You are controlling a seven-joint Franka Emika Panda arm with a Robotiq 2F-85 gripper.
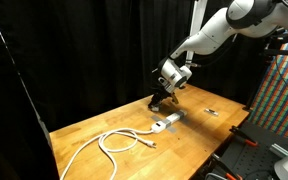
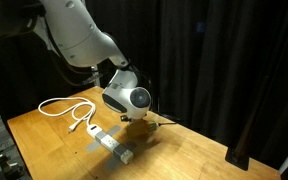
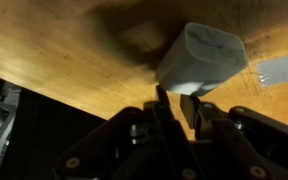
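A small pale grey-white block [image 3: 206,52] with rounded edges sits at the fingertips in the wrist view. My gripper is shut on its near end, and its narrow dark fingers [image 3: 163,97] are close together. In exterior view 1 the gripper [image 1: 155,105] is low over the table, behind a white power strip [image 1: 168,122]. The arm hides much of the block in the exterior views, so its exact height above the wood cannot be told. The power strip [image 2: 112,143] lies in front of the gripper in exterior view 2.
A white cable [image 1: 109,136] loops over the table's left part. Grey tape patches [image 3: 282,68] mark the wood. A small light item [image 1: 212,112] lies to the right in exterior view 1. Black curtains [image 2: 204,70] hang behind; the table [image 2: 194,155] has bare room at right.
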